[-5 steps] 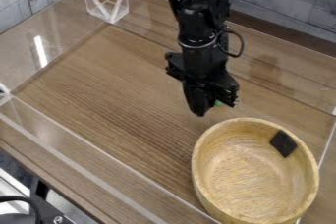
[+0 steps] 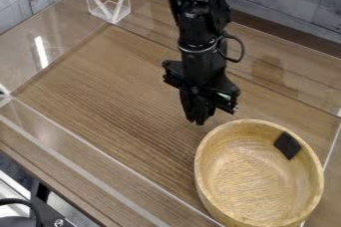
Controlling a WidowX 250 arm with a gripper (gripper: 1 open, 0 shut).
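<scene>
The black robot arm reaches down from the top centre to its gripper [image 2: 200,107], low over the wooden table just behind and left of a large light-coloured wooden bowl [image 2: 256,181]. Whether the gripper is open or shut, or has anything between its fingers, is hard to tell. A small dark block [image 2: 285,144] is at the bowl's upper right rim, inside it.
The table [image 2: 94,102] is mostly clear on the left and middle. A small clear plastic object [image 2: 110,4] stands at the back left. Dark cables [image 2: 27,209] lie at the lower left corner, and a wooden ledge runs along the back right.
The gripper has moved slightly left from its position just behind and left of the bowl. The bowl and dark block have not moved.
</scene>
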